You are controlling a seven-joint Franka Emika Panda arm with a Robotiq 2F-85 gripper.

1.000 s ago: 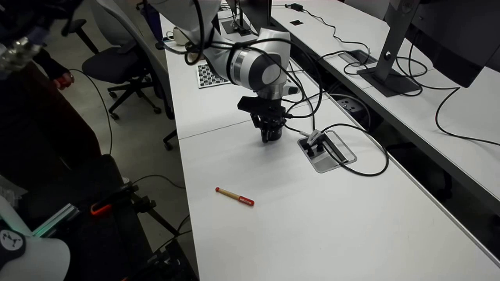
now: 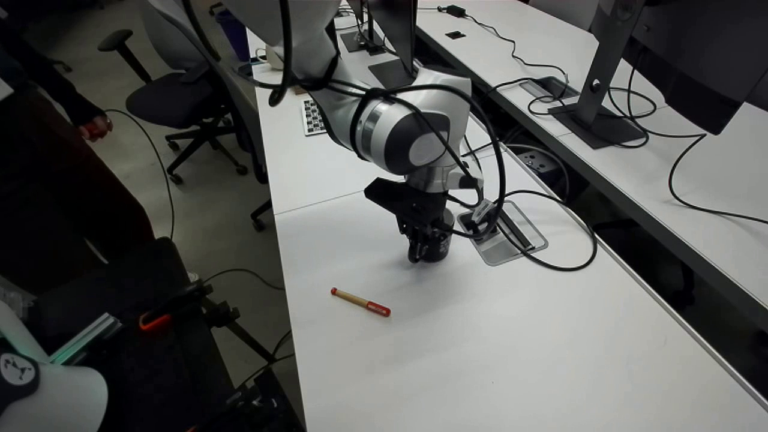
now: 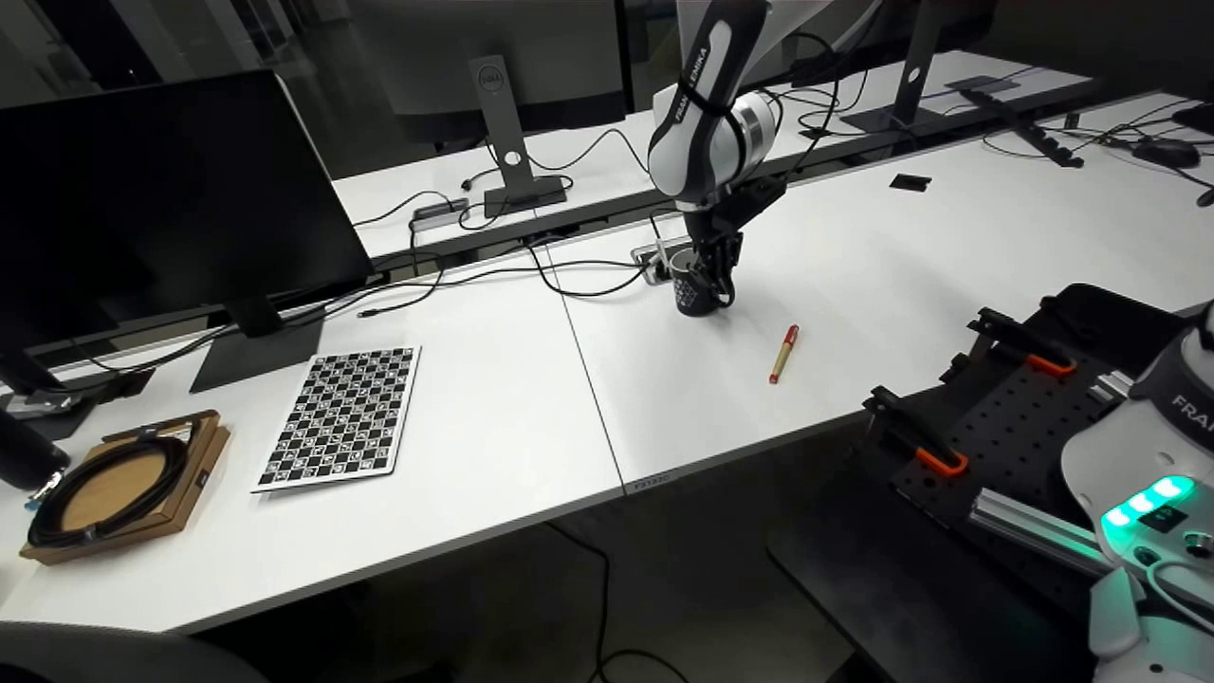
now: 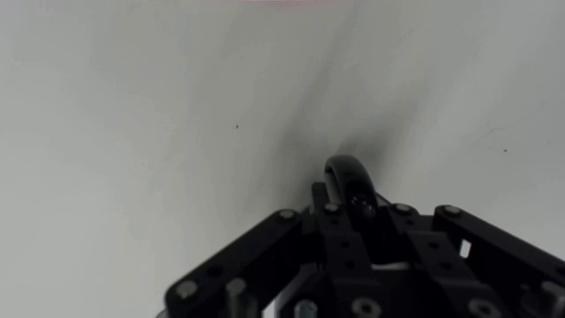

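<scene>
A black mug point(image 2: 437, 247) with pale markings is upright at the white table, beside the power outlet panel. My gripper is shut on the mug's curved black handle point(image 4: 349, 172), which sticks out past the fingers in the wrist view. Most of the mug's body is hidden there. From the second exterior view, the mug point(image 3: 689, 285) shows its pale inside, with the gripper point(image 3: 722, 283) at its right side. Whether its base touches the tabletop, I cannot tell. A tan marker with red ends point(image 2: 360, 302) lies apart from the mug, nearer the table's near edge.
The outlet panel point(image 2: 504, 237) with plugs and a looped black cable point(image 2: 576, 267) lies close beside the mug. A checkered board point(image 3: 341, 415) rests on the adjoining table. Much of the tabletop beyond the marker point(image 3: 784, 354) is bare.
The arm, with the mug in its gripper, has moved down and somewhat right in the first exterior view, closer to the outlet panel. The marker has stayed where it was.
</scene>
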